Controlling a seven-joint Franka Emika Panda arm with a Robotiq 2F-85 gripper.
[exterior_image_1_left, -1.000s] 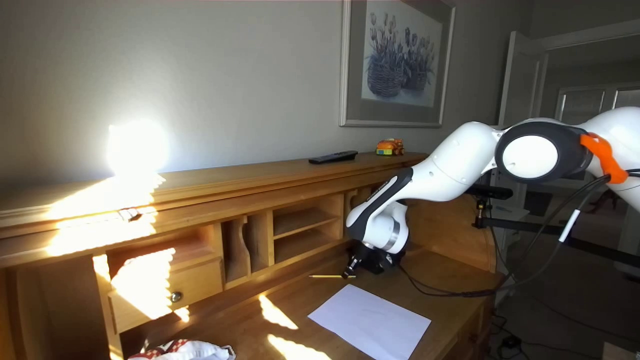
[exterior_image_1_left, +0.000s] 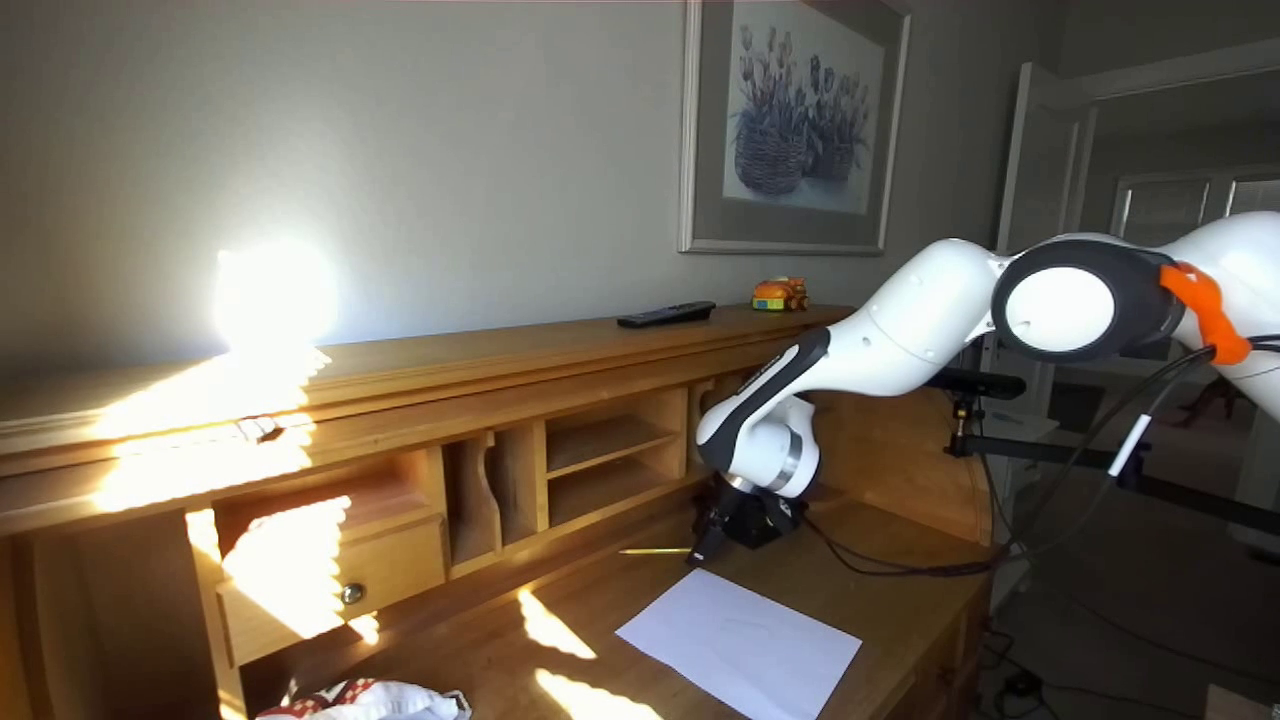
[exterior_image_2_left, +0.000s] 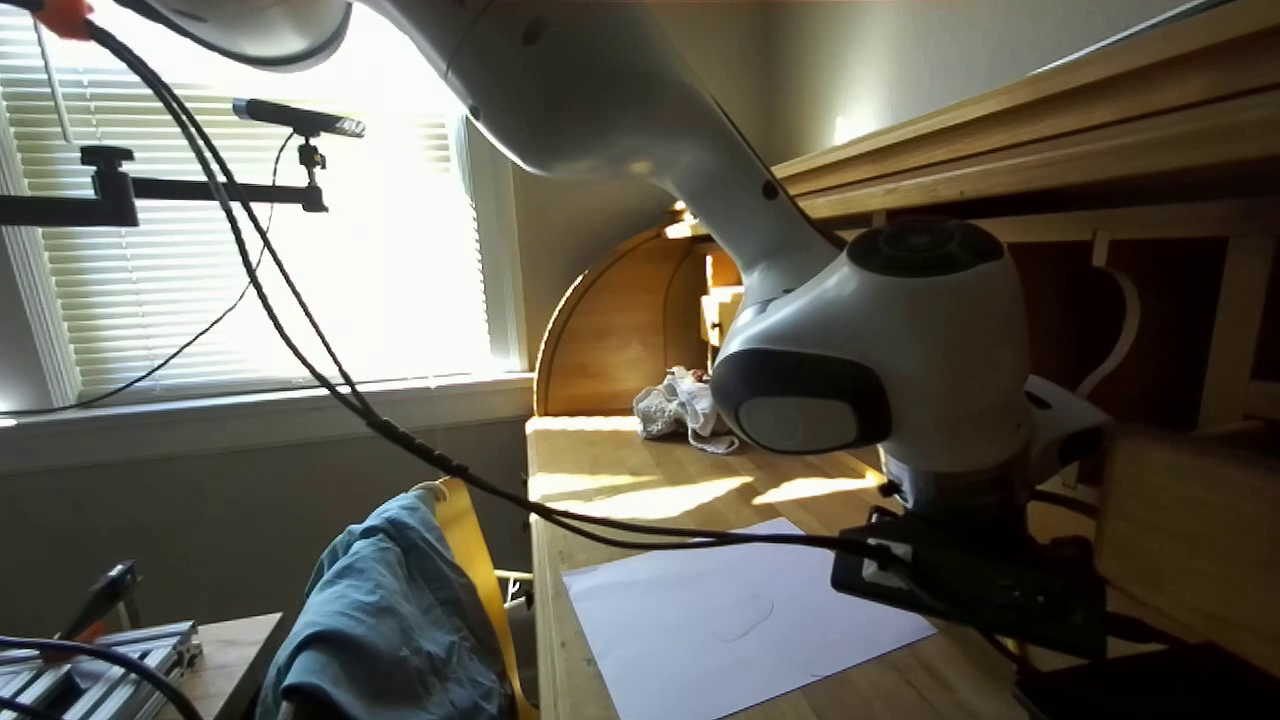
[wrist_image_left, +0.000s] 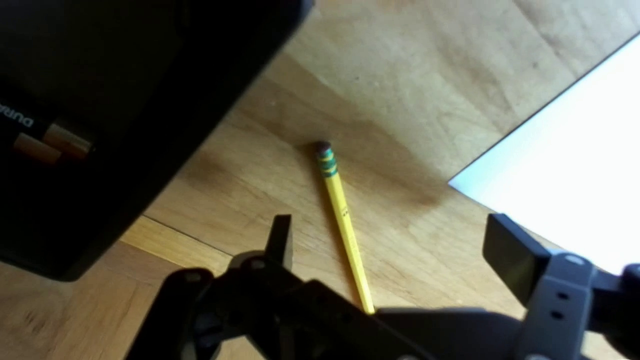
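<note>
A yellow pencil (wrist_image_left: 346, 225) with a green band and a dark eraser lies on the wooden desk. My gripper is open above it, one finger (wrist_image_left: 279, 243) to each side, with nothing held. The pencil runs between the fingers, closer to the left one in the wrist view, and its lower end passes out of sight behind the gripper body. In exterior view 1 the fingertips hide the right end of the pencil (exterior_image_1_left: 648, 551). A white sheet of paper (exterior_image_1_left: 744, 642) lies in front; exterior view 2 shows a faint curved line on the paper (exterior_image_2_left: 702, 612).
A black object (wrist_image_left: 198, 114) with batteries showing stands close beside the pencil. Cubbyholes (exterior_image_1_left: 606, 468) line the desk's back. Crumpled cloth (exterior_image_2_left: 690, 406) lies at the far end. A remote (exterior_image_1_left: 667, 314) and an orange toy (exterior_image_1_left: 780, 294) sit on the top shelf.
The gripper has moved slightly down and to the right in exterior view 1, now covering the pencil's right end. The pencil and paper look unmoved.
</note>
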